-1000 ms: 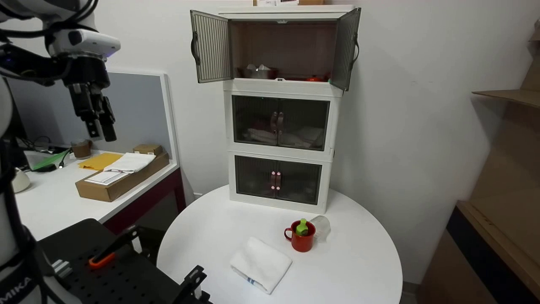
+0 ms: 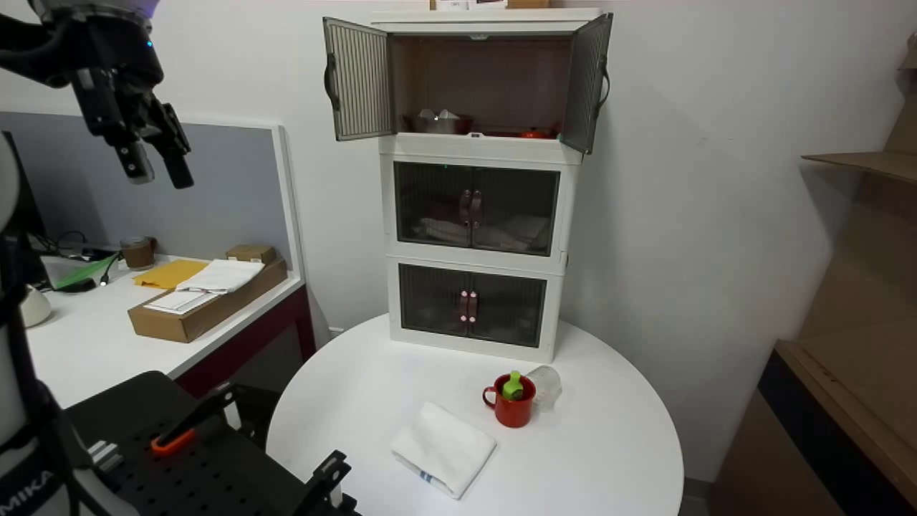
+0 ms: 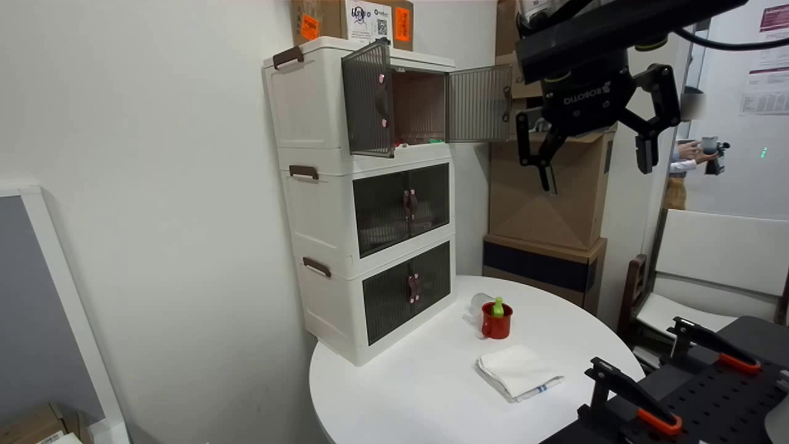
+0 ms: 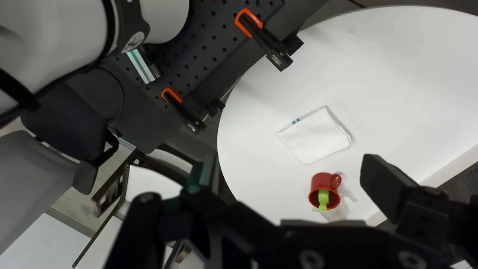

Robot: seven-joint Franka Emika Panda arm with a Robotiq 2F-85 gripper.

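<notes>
High above the table, my gripper (image 3: 597, 179) stands open, its fingers wide apart and nothing between them. On the round white table a red mug (image 2: 513, 408) stands upright with a green object (image 2: 513, 387) in it. A clear plastic cup (image 2: 546, 386) lies on its side against or close behind the mug. Nearer the table's front is a folded white cloth (image 2: 444, 447) with a blue stripe. The cabinet's top compartment (image 2: 481, 82) has both doors swung out; a bowl (image 2: 440, 124) and a small red-orange thing (image 2: 537, 133) sit inside.
The cabinet's two lower compartments have closed dark doors (image 2: 473, 209). Black clamps (image 3: 632, 399) stick up at the mounting board's edge beside the table. Brown cardboard boxes (image 3: 547, 192) are stacked behind. Much of the tabletop (image 2: 344, 404) is bare.
My gripper has risen and shifted slightly left in exterior view 1, and it is tilted differently. The mug, cup, cloth and cabinet doors have not moved.
</notes>
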